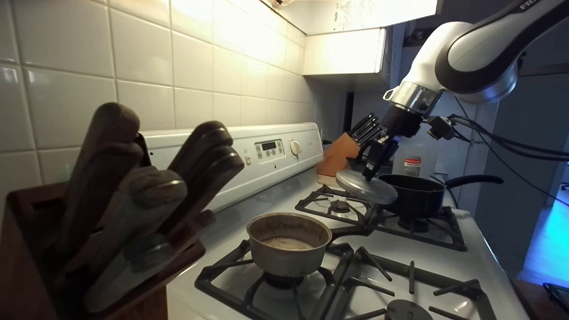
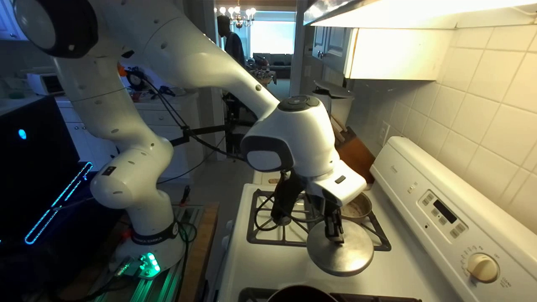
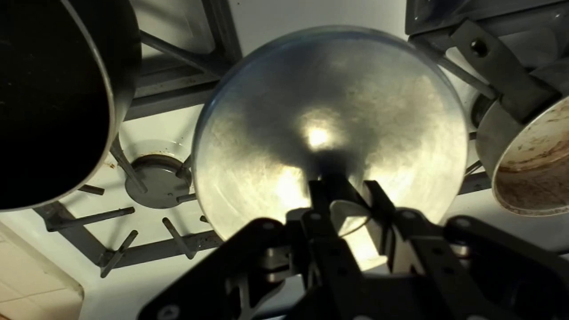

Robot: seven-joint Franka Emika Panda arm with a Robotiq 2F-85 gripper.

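Note:
My gripper (image 1: 369, 171) is shut on the knob of a round metal lid (image 1: 356, 184), which hangs tilted above the stove. In the wrist view the lid (image 3: 330, 106) fills the middle, and the fingers hide most of its knob. A black pot (image 1: 416, 193) with a long handle stands on a far burner, just beside and behind the lid in exterior view 1. The smaller, worn pot (image 1: 288, 250) sits uncovered on a near burner, with a brownish inside. Seen from exterior view 2, the lid (image 2: 341, 251) is held out over the stovetop between the two pots.
A knife block (image 1: 106, 229) stands close in front of exterior view 1, and another knife block (image 1: 339, 153) is at the far end. The stove's control panel (image 2: 443, 216) rises along the wall. The near right burner grate (image 1: 410, 282) is empty.

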